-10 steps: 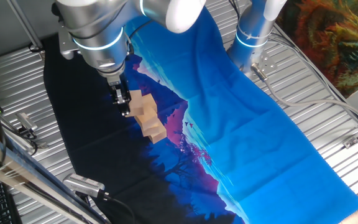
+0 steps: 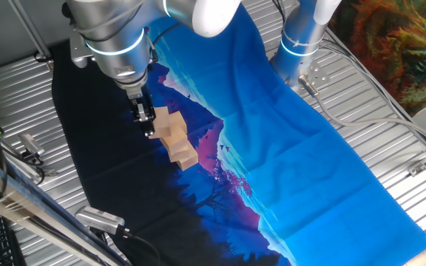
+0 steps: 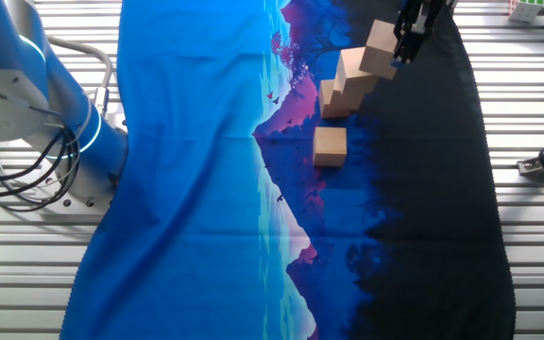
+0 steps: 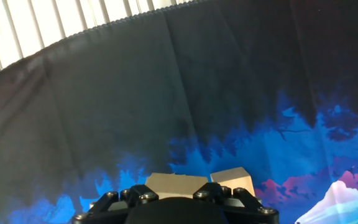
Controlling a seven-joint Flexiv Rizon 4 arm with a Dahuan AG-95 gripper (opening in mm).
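Several plain wooden cubes are gathered on the patterned cloth. The uppermost wooden cube [image 3: 379, 49] sits tilted at the end of an overlapping row, right against my gripper [image 3: 409, 42]. Below and behind it show a second cube [image 3: 351, 72] and a third cube [image 3: 332, 100]. A separate cube [image 3: 330, 147] lies apart on the cloth. In the wrist view, the nearest cube [image 4: 176, 182] lies at the fingertips, in the gap between them. The fingers hide its lower part, so whether they clamp it or merely surround it cannot be told.
Much of the cloth [image 2: 302, 155] is bare, its blue side and its black side alike. The ribbed metal table [image 2: 361, 96] shows around it. A small grey device [image 2: 99, 219] with a cable stands by the cloth's edge. The base of my arm [image 2: 302, 44] rises at the back.
The arm's upper part has shifted very slightly left since one second ago. Gripper and cubes look the same now as about a second ago.
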